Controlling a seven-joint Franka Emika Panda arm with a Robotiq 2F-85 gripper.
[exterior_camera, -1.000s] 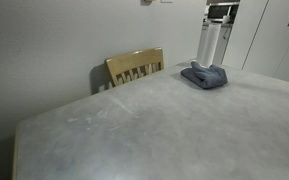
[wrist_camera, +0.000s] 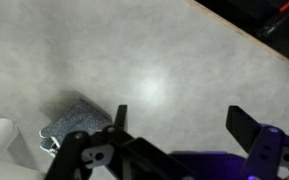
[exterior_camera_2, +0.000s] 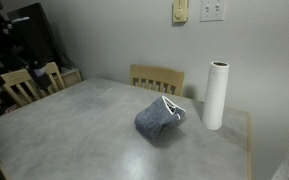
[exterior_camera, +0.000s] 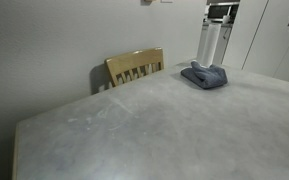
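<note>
A crumpled dark blue-grey cloth with white edging (exterior_camera_2: 160, 117) lies on the grey table (exterior_camera_2: 74, 140), towards its far side. Exterior view 1 has the same cloth (exterior_camera: 204, 76) close to the back edge. At the lower left of the wrist view the cloth (wrist_camera: 76, 122) is partly covered by a finger. My gripper stands open over bare tabletop, with nothing between its fingers and the cloth off to one side. Exterior view 2 takes in the gripper itself, at the upper left.
A white paper towel roll (exterior_camera_2: 216, 96) stands upright beside the cloth, near the wall. One wooden chair (exterior_camera_2: 156, 80) is pushed up to the far edge, and further chairs (exterior_camera_2: 22, 86) are at the left. Most of the tabletop is clear.
</note>
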